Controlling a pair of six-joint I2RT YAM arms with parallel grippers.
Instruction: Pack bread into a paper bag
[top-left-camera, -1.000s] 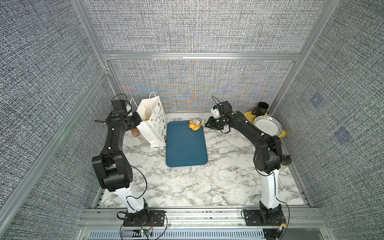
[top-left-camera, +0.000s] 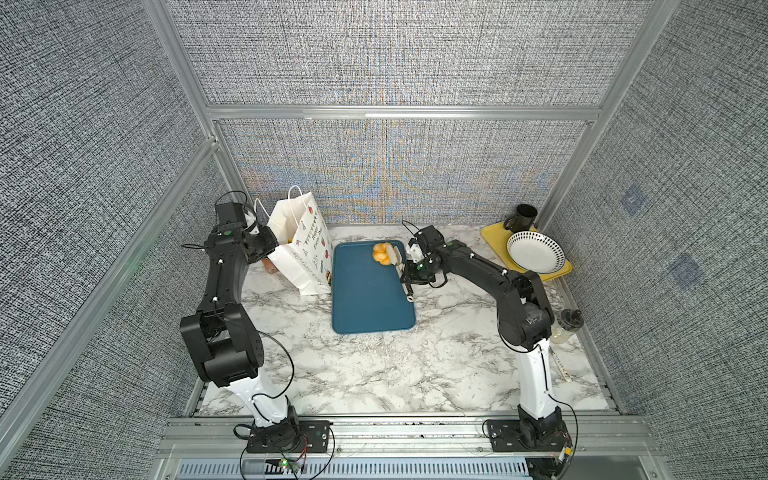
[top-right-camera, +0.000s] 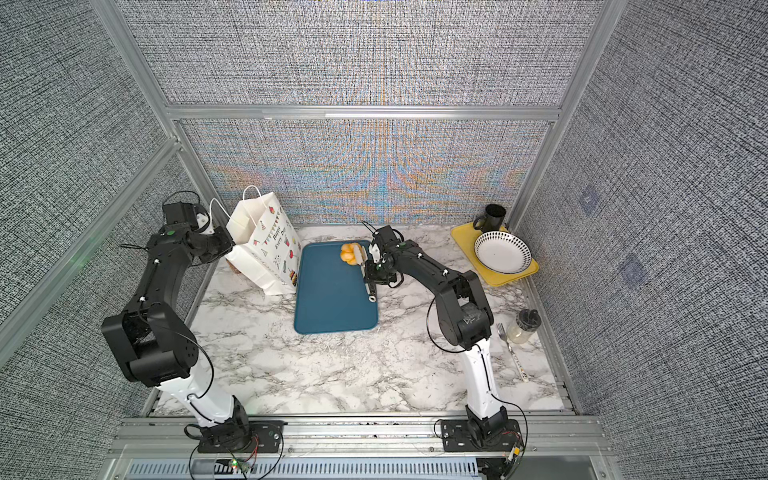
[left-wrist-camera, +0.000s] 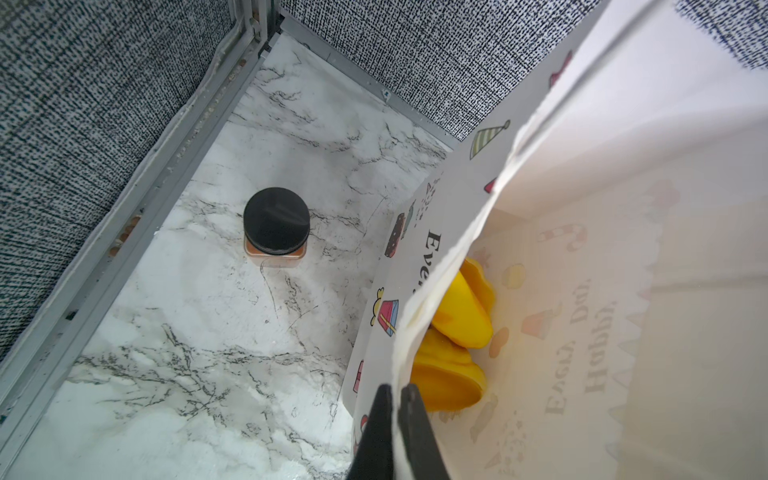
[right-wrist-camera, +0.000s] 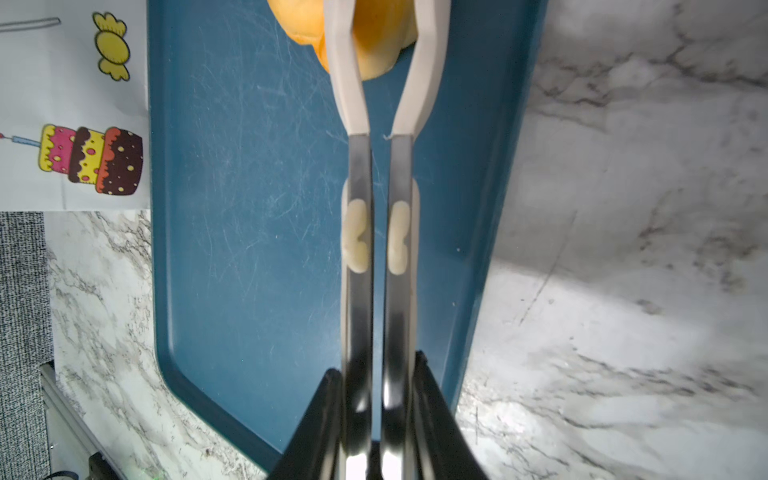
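Observation:
The white printed paper bag (top-left-camera: 310, 254) stands open and leaning left of the blue tray. My left gripper is shut on the bag's rim, the paper edge running between its fingers. Inside the bag lie yellow bread pieces (left-wrist-camera: 448, 360), partly hidden by the rim. An orange bread roll (top-left-camera: 381, 254) rests at the far end of the tray. Over it, my right gripper is shut on metal tongs (right-wrist-camera: 359, 264) with beige tips. One tip lies on each side of the roll's near part, which shows between them; whether they pinch it I cannot tell.
The blue tray (top-left-camera: 372, 300) is otherwise bare. A black-lidded jar (left-wrist-camera: 276, 224) stands left of the bag. At right are a yellow board (top-left-camera: 497, 237) with a bowl (top-left-camera: 536, 252) and black mug (top-left-camera: 521, 217), plus another jar (top-right-camera: 524, 325) and a fork (top-right-camera: 512, 352). Front counter is clear.
My right gripper has come left and forward, turning the tongs to point away over the roll. The roll has shifted slightly left. The left arm and bag have moved slightly left.

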